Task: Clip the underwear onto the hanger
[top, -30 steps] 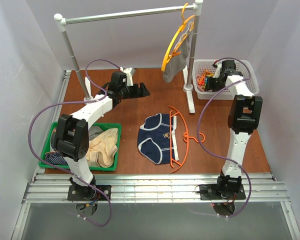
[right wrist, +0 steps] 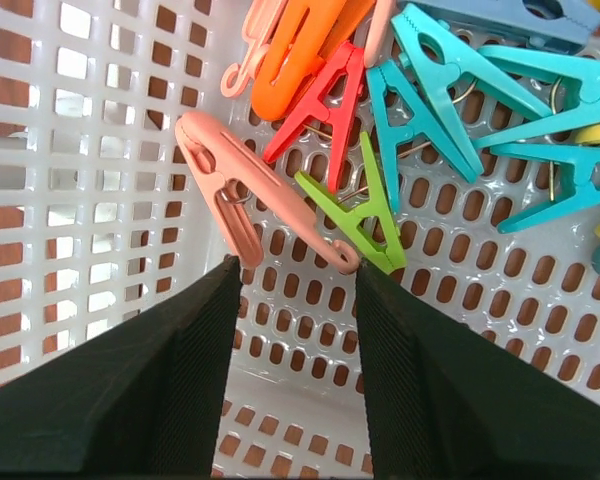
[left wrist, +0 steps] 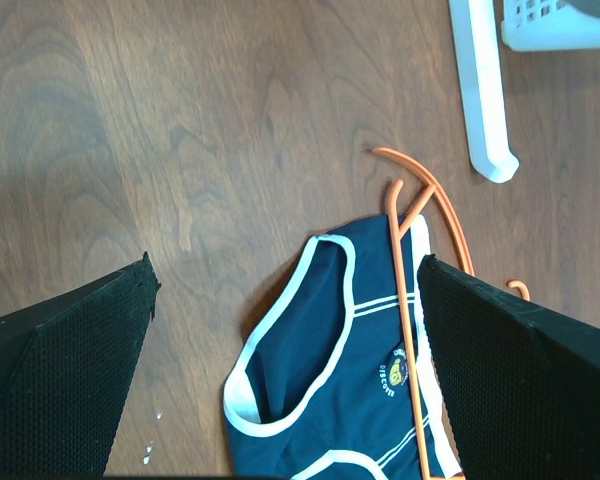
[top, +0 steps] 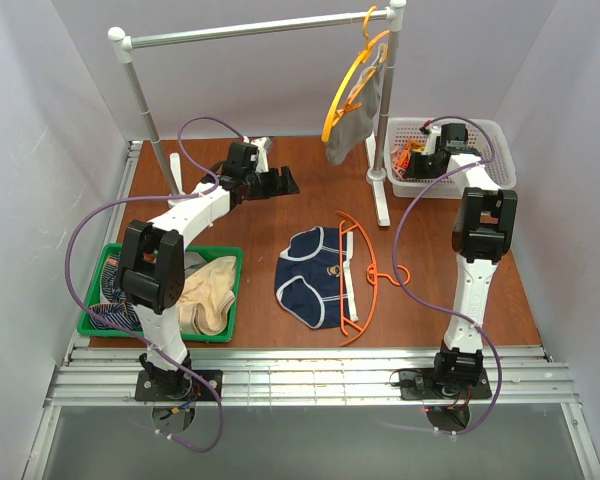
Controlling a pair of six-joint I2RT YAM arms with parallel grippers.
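Observation:
Navy underwear with white trim (top: 305, 280) lies on the table with an orange hanger (top: 374, 290) across its right edge. My left gripper (top: 280, 182) is open above the table, left of the rack's right foot, with nothing between its fingers. My right gripper is part open inside the white basket (top: 495, 180), its fingertips at the lower end of a salmon clothespin (right wrist: 280, 200). Green, red, teal and orange clips lie beyond it.
A green tray (top: 226, 330) of clothes stands front left. A rack (top: 240, 30) at the back holds a yellow hanger with grey cloth (top: 348, 130). The table's centre is clear behind the underwear.
My right arm has shifted slightly within the basket over the last second. The left arm has lowered its gripper slightly; the underwear and orange hanger show no clear movement.

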